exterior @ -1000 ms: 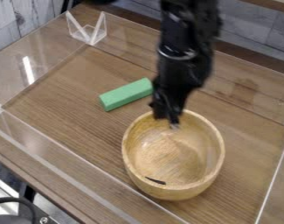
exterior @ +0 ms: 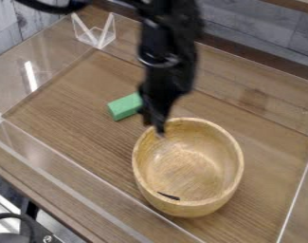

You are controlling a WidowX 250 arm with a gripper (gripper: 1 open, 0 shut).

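Observation:
A dark robot gripper [exterior: 156,109] hangs over the back left rim of a round tan bowl [exterior: 207,180]. Its lower end is blurred, so whether it holds anything is hard to see; it looks shut. A green block [exterior: 124,107] lies on the wooden surface just left of the gripper, partly hidden by it. Inside the bowl, near its front, is a small dark mark or piece.
The wooden table [exterior: 62,133] is bare on the left and at the right behind the bowl. A clear plastic piece [exterior: 96,31] stands at the back left. A wooden ledge runs along the back.
The gripper has moved left toward the green block and now covers more of it. The bowl and block look to be in about the same places.

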